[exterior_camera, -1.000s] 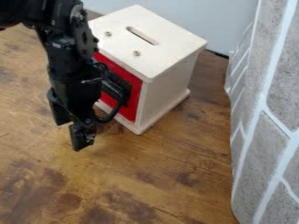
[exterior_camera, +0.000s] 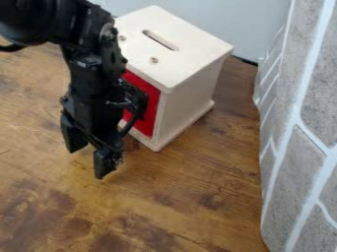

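My black gripper hangs open and low over the wooden floor, in front of a pale wooden box with a slot in its top. The box has a red panel on its side facing the arm, partly hidden behind the arm. Nothing shows between the fingers.
A grey brick-patterned wall runs down the right side. A pale wall is behind the box. The wooden floor is clear in front and to the left.
The gripper has shifted somewhat to the right and its wrist has turned slightly. The box has not moved.
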